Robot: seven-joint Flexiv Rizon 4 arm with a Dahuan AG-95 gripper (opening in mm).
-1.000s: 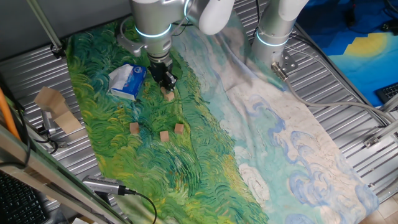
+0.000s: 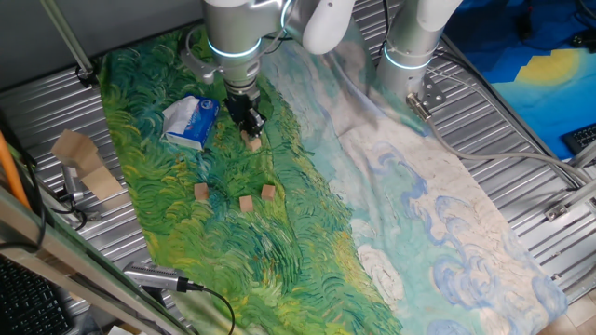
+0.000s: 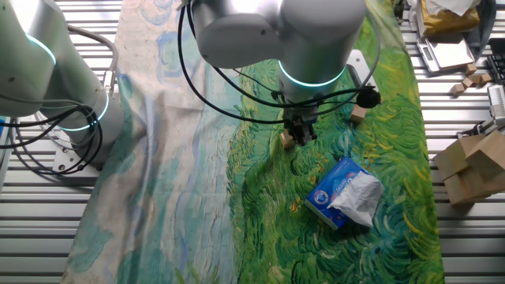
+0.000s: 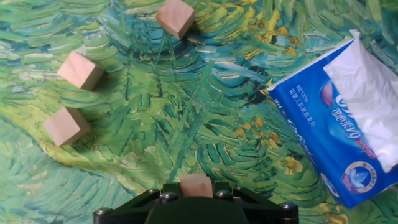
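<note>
A small wooden cube (image 4: 196, 185) sits between the fingers of my gripper at the bottom edge of the wrist view. The fingers stand close against both its sides, and the fingers look shut on it. In exterior view 1 this cube shows just under the gripper (image 2: 251, 132), low over the cloth; whether it touches the cloth is unclear. Three more loose cubes lie on the green part: one cube (image 4: 176, 18) at the top, a second cube (image 4: 81, 70) at the left and a third cube (image 4: 66, 126) below it.
A blue tissue pack (image 4: 336, 118) with a white tissue sticking out lies beside the gripper. A cardboard piece (image 2: 86, 166) stands off the cloth at the left. The pale side of the cloth (image 2: 410, 205) is clear.
The upper arm has shifted very slightly to the right in exterior view 1. The gripper's tip and the cubes look almost unmoved.
</note>
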